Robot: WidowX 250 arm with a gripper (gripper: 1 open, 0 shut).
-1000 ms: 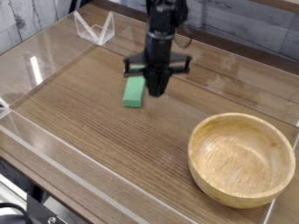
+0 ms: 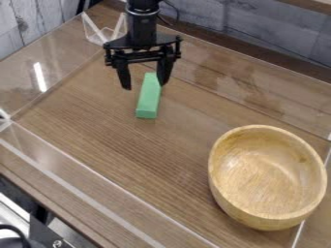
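A green block (image 2: 149,101) lies lengthwise on the wooden table (image 2: 104,145), near the middle of the camera view. The black gripper (image 2: 143,74) is just over and beyond its far end, with its fingers open and fingers to either side near that end; nothing shows held between them.
A large tan bowl (image 2: 265,176) takes up the lower right of the table. A clear plastic item lies at the back left beside the arm. The left and front of the table are mostly bare.
The gripper has moved left and a little away from the viewer, from right of the green block to over its far end. The block lies about where it was.
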